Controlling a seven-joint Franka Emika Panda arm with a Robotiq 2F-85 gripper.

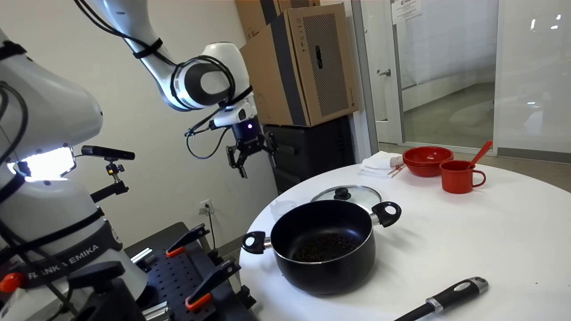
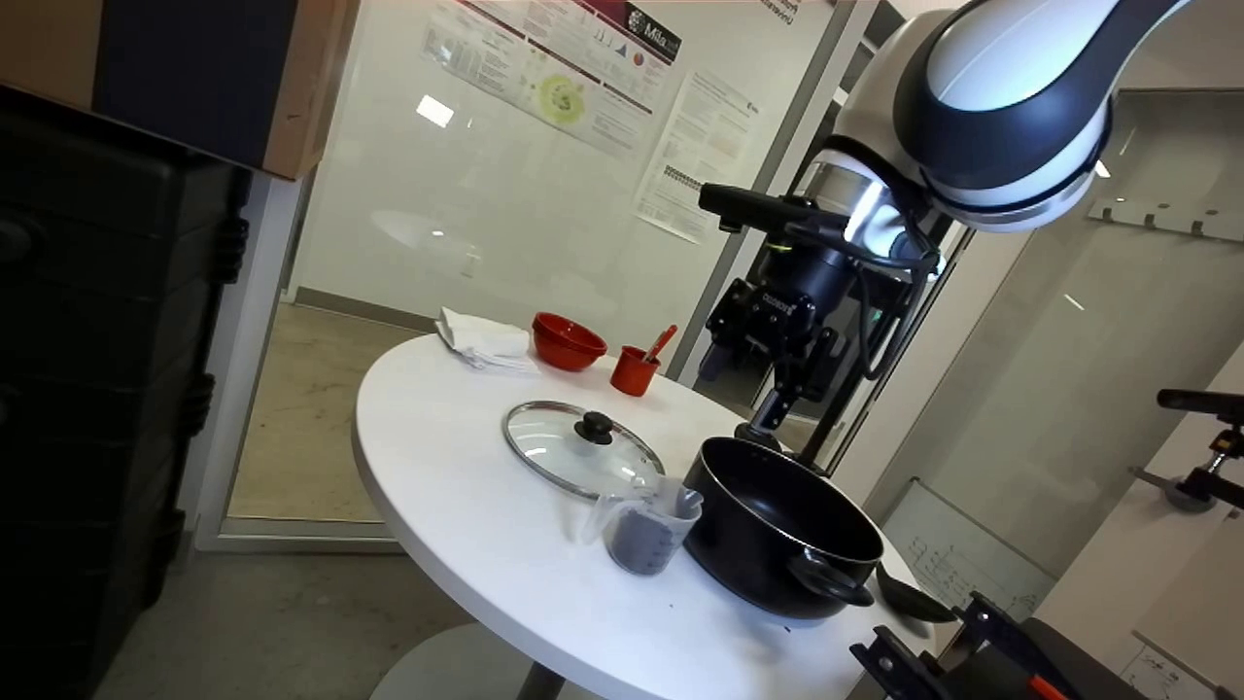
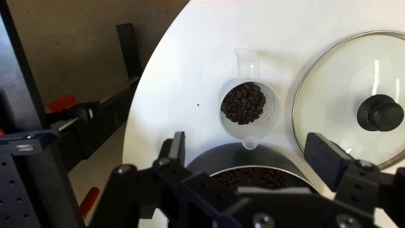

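Observation:
My gripper (image 1: 258, 166) hangs in the air above the far left side of the table, its fingers wide apart and nothing between them. In the wrist view a clear measuring cup (image 3: 271, 114), part filled with dark beans (image 3: 245, 103), stands upright on the table, its handle pointing away from the pot. Right beside it is the black pot (image 1: 326, 278), with more beans (image 1: 326, 247) over its bottom. My fingers (image 3: 324, 161) hide part of the pot in the wrist view. A glass lid (image 3: 334, 87) with a black knob lies on the table near the cup.
A black-handled utensil (image 1: 457, 295) lies at the table's near edge. Red bowls (image 1: 428, 160), a red mug (image 1: 457, 179) and white cloths (image 1: 378, 164) stand at the back. The right part of the white table (image 1: 514, 235) is clear.

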